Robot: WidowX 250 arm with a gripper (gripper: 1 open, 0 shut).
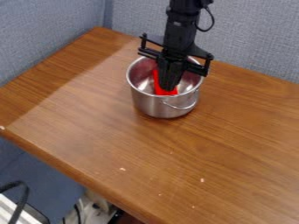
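A steel pot (165, 102) with a wire handle stands on the wooden table, toward the back middle. Inside it is a red object (156, 84), partly hidden by my black gripper (165, 86), which reaches down into the pot from above. Its fingertips are down by the red object; whether they touch it, and how the fingers stand, I cannot tell.
The wooden table (93, 131) is bare to the left, right and front of the pot. Grey padded walls (52, 39) border the back and left. Beyond the front-left edge lie cables and some hardware.
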